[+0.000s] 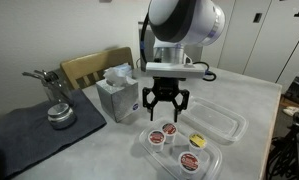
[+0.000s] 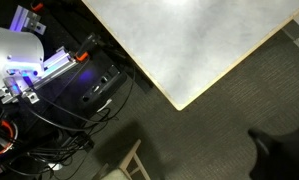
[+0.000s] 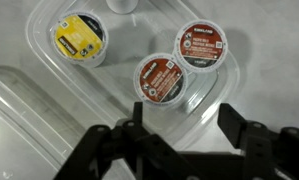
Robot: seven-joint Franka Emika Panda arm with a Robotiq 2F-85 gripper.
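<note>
My gripper point(image 1: 166, 108) hangs above a clear tray of pods, its fingers spread apart with nothing between them. In the wrist view the dark fingers point(image 3: 129, 130) reach up from the bottom edge. Two red-labelled pods, one point(image 3: 160, 80) near the middle and one point(image 3: 200, 46) at upper right, touch or nearly touch, ahead of the fingertips. A yellow-labelled pod point(image 3: 79, 39) sits at upper left. The exterior view also shows a red-labelled pod point(image 1: 189, 161) at the near end of the clear tray point(image 1: 211, 166).
An empty clear tray point(image 1: 229, 125) lies beside the pods. Behind stand a grey box point(image 1: 116, 100) and a chair point(image 1: 89, 67). A metal pot point(image 1: 60, 112) rests on a dark mat point(image 1: 34, 133). The near-left tabletop is bare.
</note>
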